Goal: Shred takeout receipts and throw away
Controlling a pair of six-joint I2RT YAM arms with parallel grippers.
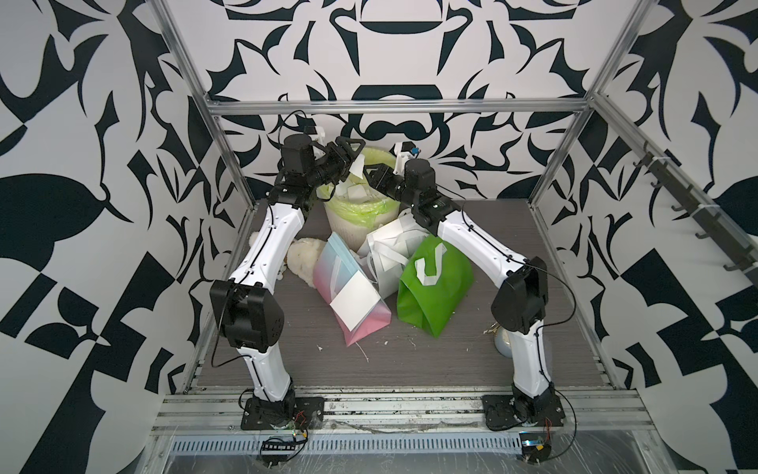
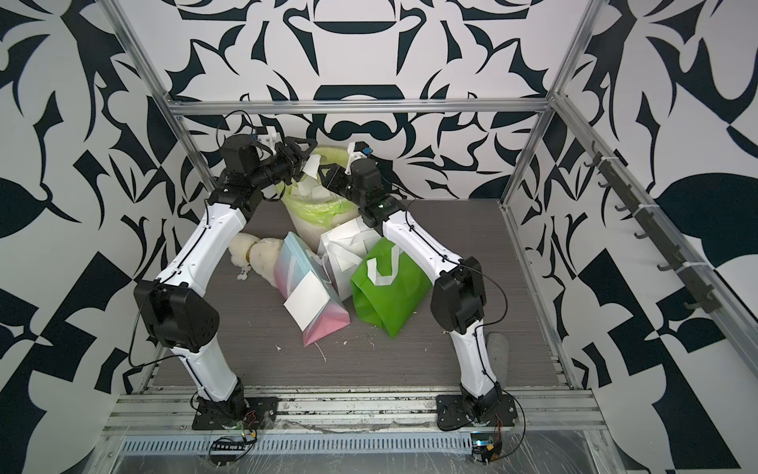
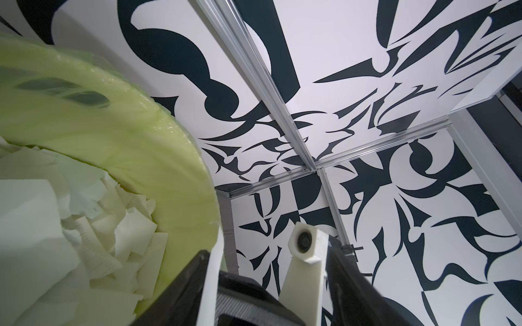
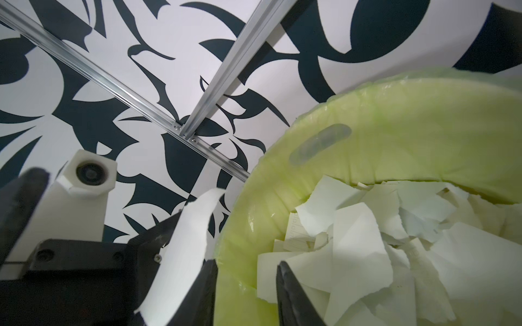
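My two grippers meet over the bin [image 1: 359, 217] with its yellow-green liner, full of torn white paper [image 4: 359, 255]. My left gripper [image 1: 347, 150] is above the bin's left part, with a torn white paper piece at its fingers, which also shows edge-on in the left wrist view; whether it is gripped is unclear. My right gripper stands partly open beside that piece, nothing seen between its fingertips.
Pink-blue bag [image 1: 355, 308], white bag [image 1: 387, 260] and green bag [image 1: 434, 288] stand before the bin, a cream plush [image 2: 264, 256] at left. The table's front has small paper scraps; side walls bound the space.
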